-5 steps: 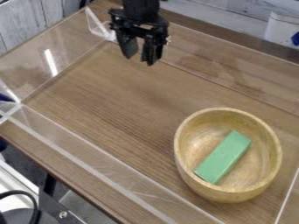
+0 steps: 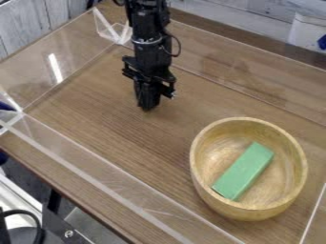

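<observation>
The black robot arm reaches down from the top of the camera view, its gripper [image 2: 149,96] low over the wooden table, left of centre. The gripper looks shut, with nothing visible between its small dark fingers. A round tan bowl [image 2: 203,165] at the lower right holds a green rectangular block [image 2: 243,170].
The wooden table [image 2: 102,152] is clear around the gripper and across the middle and upper right. Clear plastic material lies at the far left edge, and a black cable runs at the bottom-left corner. Pale objects sit at the top-right corner.
The arm has come down and forward from the back of the table toward the middle. The bowl and green block have not moved.
</observation>
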